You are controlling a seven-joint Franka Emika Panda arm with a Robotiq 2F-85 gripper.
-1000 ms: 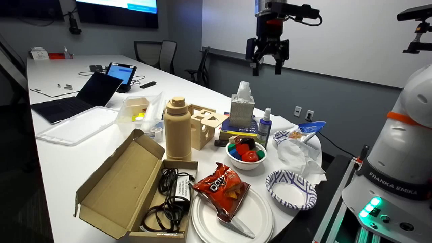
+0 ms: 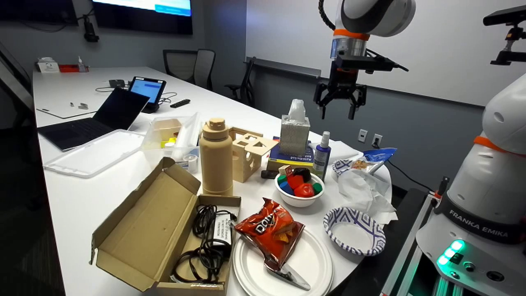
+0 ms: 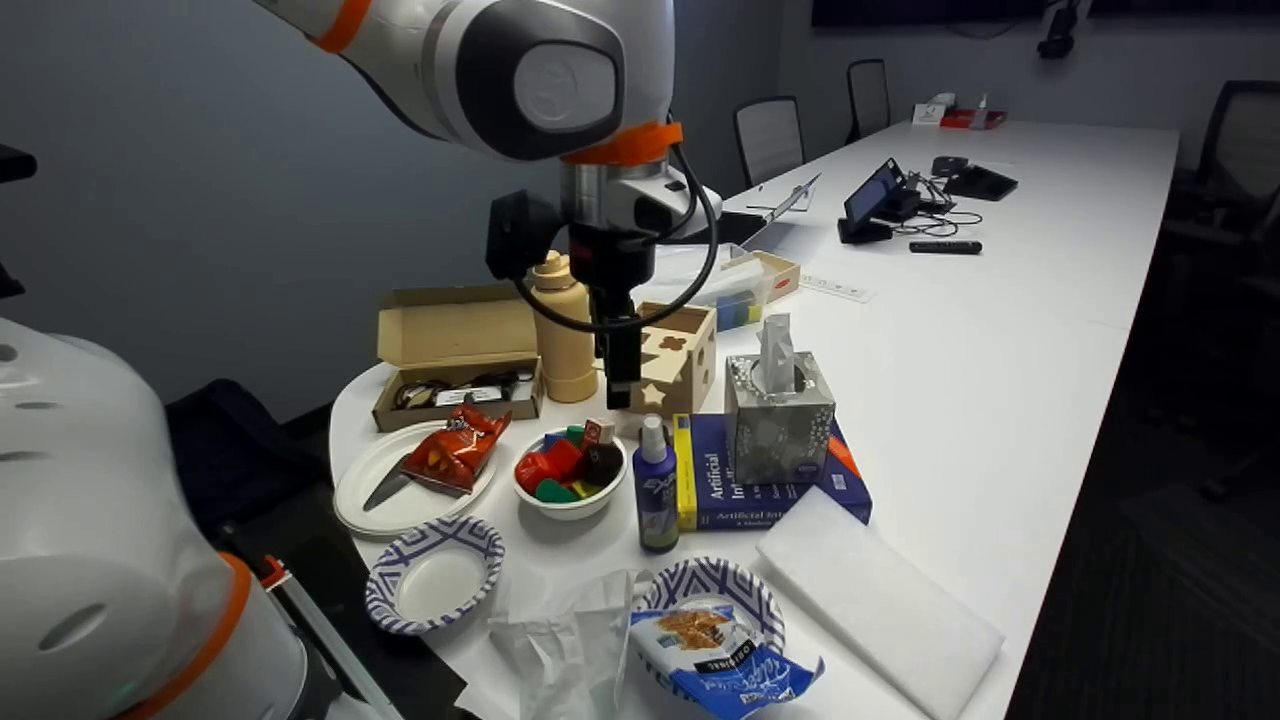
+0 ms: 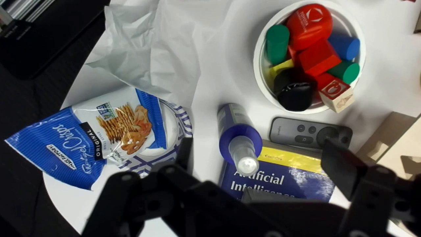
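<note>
My gripper [image 2: 337, 112] hangs open in the air above the table, its fingers spread with nothing between them. In the wrist view the purple spray bottle [image 4: 240, 136] stands upright below, seen from above between the two fingers. A white bowl [image 4: 259, 75] of coloured blocks sits beside it, with a red Toyota piece [image 4: 309, 25] and a black piece [image 4: 295, 94] on top. The blue pretzel crisps bag [image 4: 79, 138] lies over a patterned bowl [image 4: 185, 122]. Farther off, a red Doritos bag [image 2: 273, 229] rests on white plates [image 2: 315, 261].
A tissue box [image 3: 782, 420] stands on the blue book [image 3: 708, 462]. The tan bottle [image 2: 217, 158], wooden shape box [image 2: 244, 158] and open cardboard box [image 2: 143, 227] crowd the table. Crumpled paper [image 3: 564, 636] and an empty patterned bowl [image 3: 434, 576] lie near the edge.
In exterior view 1 my gripper has moved lower and to the right, staying open. The objects on the table have not moved.
</note>
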